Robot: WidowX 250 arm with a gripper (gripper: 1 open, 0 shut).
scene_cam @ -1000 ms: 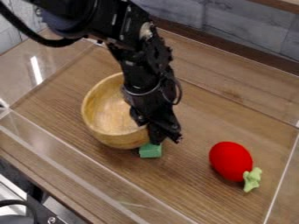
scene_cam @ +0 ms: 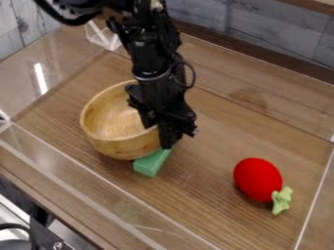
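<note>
The black robot arm reaches down from the top to my gripper (scene_cam: 167, 135), which is at the right rim of a tan wooden bowl (scene_cam: 107, 125) and shut, apparently on that rim; its fingertips are hard to make out. A green block (scene_cam: 151, 164) lies on the table just below the gripper, partly under the bowl's edge.
A red plush object with a pale green top (scene_cam: 257, 179) lies on the right of the wooden table (scene_cam: 248, 117). The table's back and middle right are clear. A wall runs along the back, and a dark cable is at the lower left corner.
The gripper and arm have shifted slightly left and up. More of the green block now shows, further left than before.
</note>
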